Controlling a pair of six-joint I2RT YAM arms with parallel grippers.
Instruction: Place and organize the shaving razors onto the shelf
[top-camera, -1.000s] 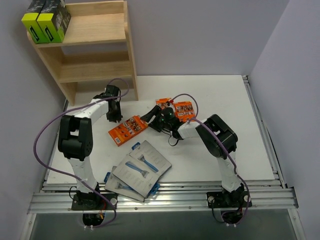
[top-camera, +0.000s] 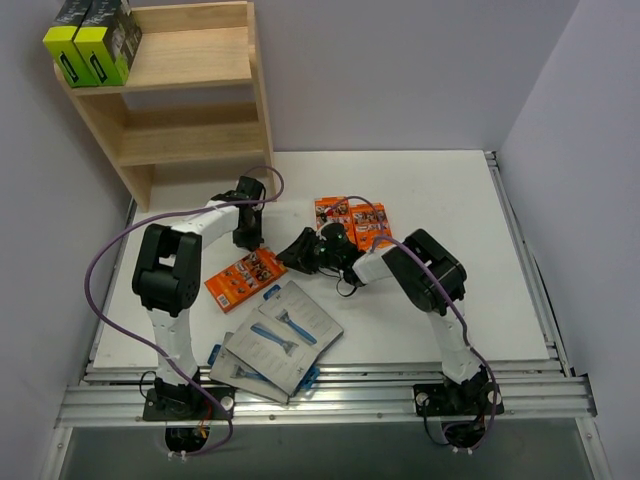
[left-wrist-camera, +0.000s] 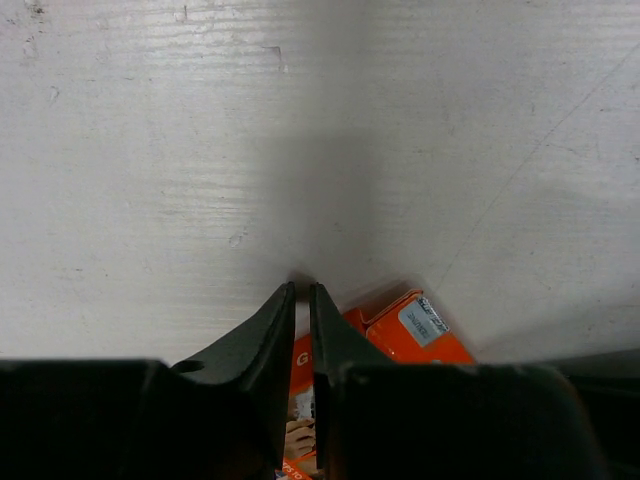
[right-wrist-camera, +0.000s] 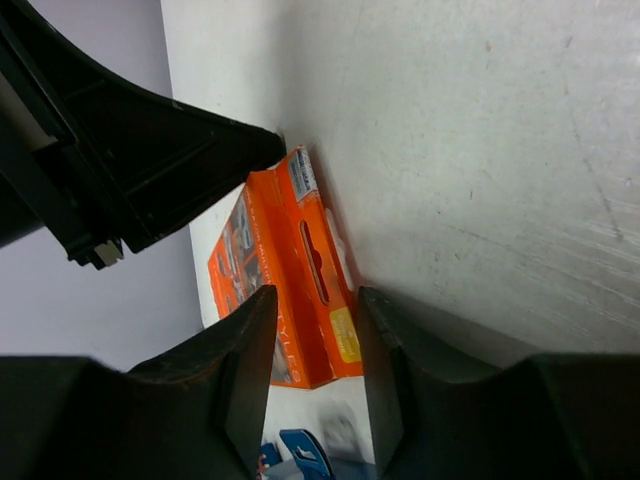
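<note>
An orange razor box (top-camera: 243, 280) lies flat on the white table below the shelf, slanting up to the right. At its upper edge is my left gripper (top-camera: 258, 247); in the left wrist view a narrow gap parts its fingers (left-wrist-camera: 275, 335), with orange showing through and no clear hold. My right gripper (top-camera: 284, 261) reaches the box's right end. The right wrist view shows the box's narrow side (right-wrist-camera: 318, 260) between its parted fingers, one fingertip close against the box; a firm grip does not show. The wooden shelf (top-camera: 190, 135) stands at the back left.
Two more orange boxes (top-camera: 370, 222) lie behind my right arm. Grey packs with blue razors (top-camera: 285, 335) overlap at the front. Black-and-green boxes (top-camera: 100, 50) fill the shelf's upper left. The table's right side is clear.
My left gripper has moved right, to the box's upper edge. My right gripper has shifted left and down, and the orange box has slid the same way, turning slightly.
</note>
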